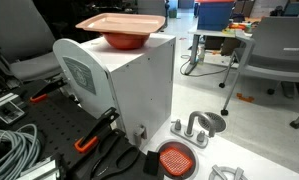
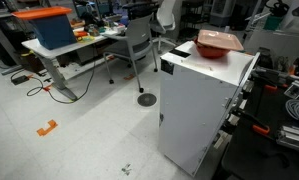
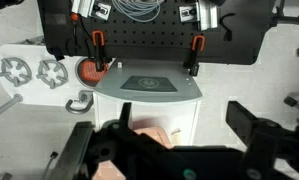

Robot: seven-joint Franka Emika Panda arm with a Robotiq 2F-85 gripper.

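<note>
A flat pink tray (image 1: pixel 121 22) rests across the top of an orange-red bowl (image 1: pixel 127 41), and both stand on a white cabinet (image 1: pixel 144 92). They also show in exterior view 2, with the tray (image 2: pixel 219 39) over the bowl (image 2: pixel 211 51) at the cabinet's far end. In the wrist view my gripper is open over the cabinet, its dark fingers wide apart with nothing held between them. Part of the pink tray (image 3: pixel 139 146) shows below and between the fingers; the rest is covered by the gripper. Neither exterior view clearly shows the gripper.
A small sink with a faucet (image 1: pixel 193 124) and a red drain disc (image 1: pixel 176 160) lies beside the cabinet. Orange clamps (image 3: pixel 198 43) and a coiled cable (image 3: pixel 137 8) sit along the dark table. Open floor, chairs and a blue bin (image 2: pixel 46 29) lie beyond.
</note>
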